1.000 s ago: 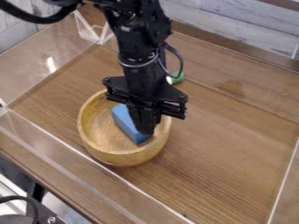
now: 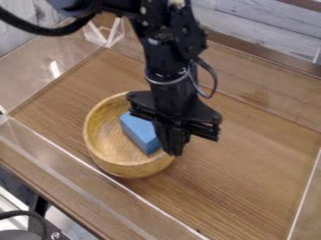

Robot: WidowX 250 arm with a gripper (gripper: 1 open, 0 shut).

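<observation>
My black gripper [image 2: 175, 141] hangs from the arm over the right side of a round wooden bowl [image 2: 114, 160], pointing down, its fingertips shut. A blue block [image 2: 138, 130] sits in the bowl just left of the gripper, partly behind it. I cannot tell whether the fingertips touch the block or bowl.
The wooden table [image 2: 245, 187] is bare to the right and front right. At the back left is a clear plastic object [image 2: 103, 33]. Pale boards [image 2: 264, 33] line the back, and black cables show at the lower left.
The gripper has shifted slightly to the right and stands more over the bowl's right rim. The bowl and blue block look nearly unchanged.
</observation>
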